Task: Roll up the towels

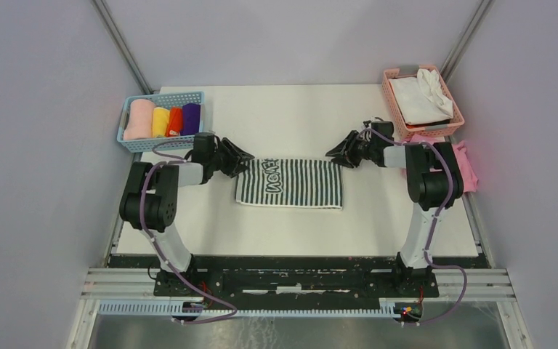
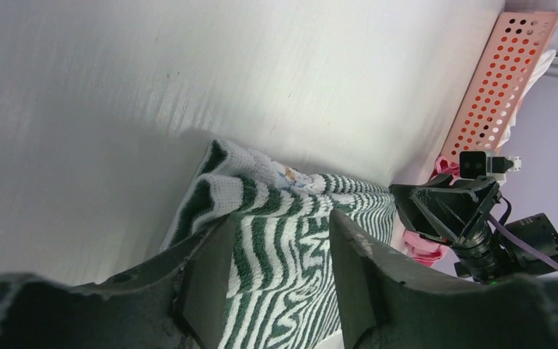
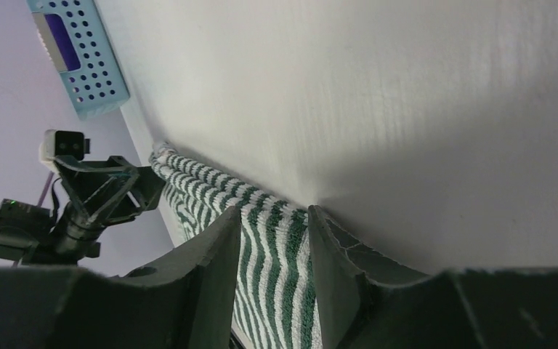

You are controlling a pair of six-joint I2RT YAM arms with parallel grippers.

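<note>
A green-and-white striped towel lies flat in mid-table, its far edge slightly doubled in the left wrist view and right wrist view. My left gripper is at its far-left corner, fingers apart over the edge; my right gripper is at the far-right corner, fingers part open around the edge. Whether cloth is held between either pair is unclear.
A blue basket with rolled towels stands back left. A pink basket with folded cloths stands back right, pink cloth beside it. The table is clear behind and in front of the striped towel.
</note>
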